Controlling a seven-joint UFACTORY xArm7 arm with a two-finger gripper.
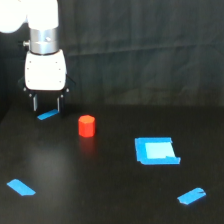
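At the far left, the white arm's gripper (46, 102) points down with its two dark fingers spread apart, and nothing shows between them. A small red block (87, 126) with an angular outline stands on the dark table, to the right of the gripper and clear of it. Farther right, a white square (158, 150) framed by blue tape (140, 146) lies flat on the table with nothing on it.
Separate strips of blue tape lie near the gripper (47, 115), front left (21, 187) and front right (191, 196). A dark curtain (140, 50) hangs behind. Bare black table (100, 185) fills the middle front.
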